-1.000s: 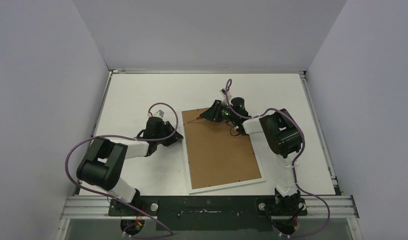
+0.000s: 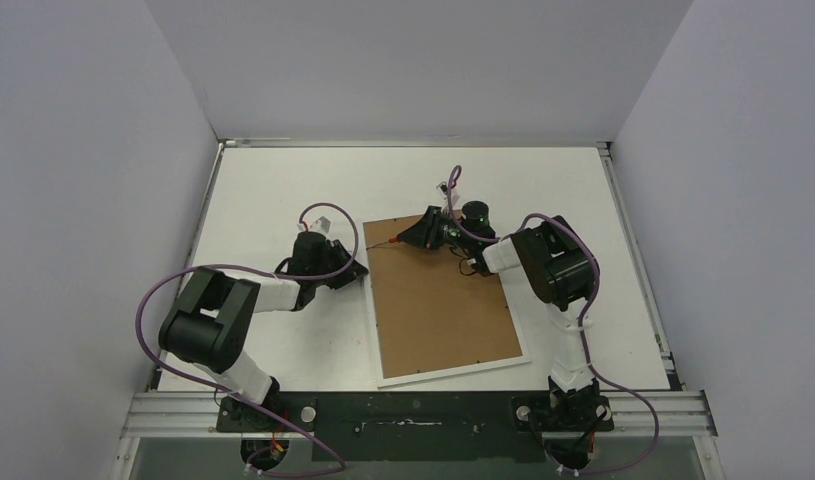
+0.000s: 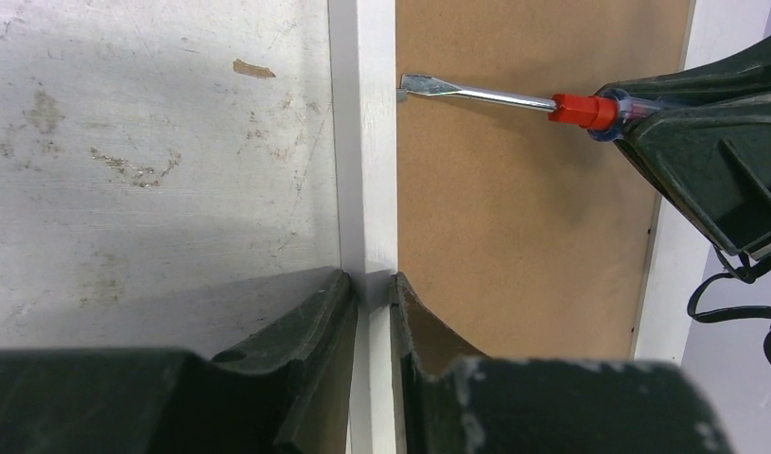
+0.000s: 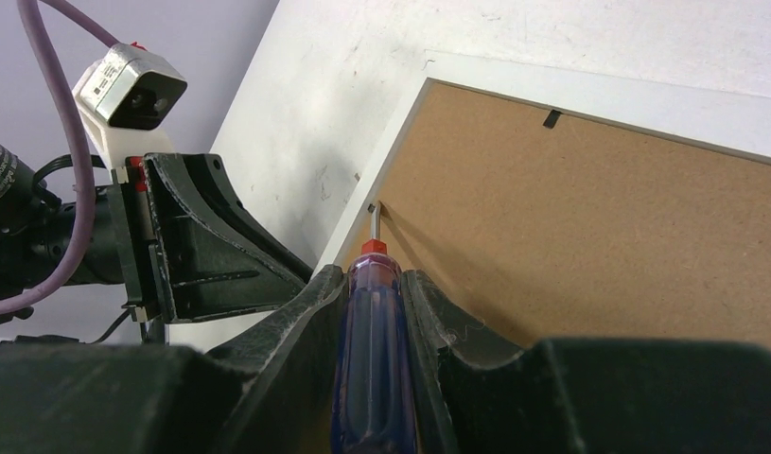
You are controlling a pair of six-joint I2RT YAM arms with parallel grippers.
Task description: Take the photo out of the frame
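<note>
The picture frame lies back side up, with its white border [image 3: 376,170] around a brown backing board [image 2: 443,310]. My left gripper has one finger on each side of the frame's left border. Its fingertips lie close against the border; whether they press on it cannot be told. My right gripper is shut on the clear handle [image 4: 370,369] of a screwdriver with a red collar [image 3: 585,111]. The flat metal tip [image 3: 424,84] is at a small dark tab [image 3: 401,95] on the board's left edge. The photo is hidden.
More dark tabs, such as the top one [image 4: 551,118], sit along the board's edge. White table [image 2: 283,190] is bare to the left and behind the frame. Both arms reach in from the front.
The screwdriver tip has moved slightly left and toward the front, up to the frame's left border, with my right gripper. The left gripper has shifted only slightly right.
</note>
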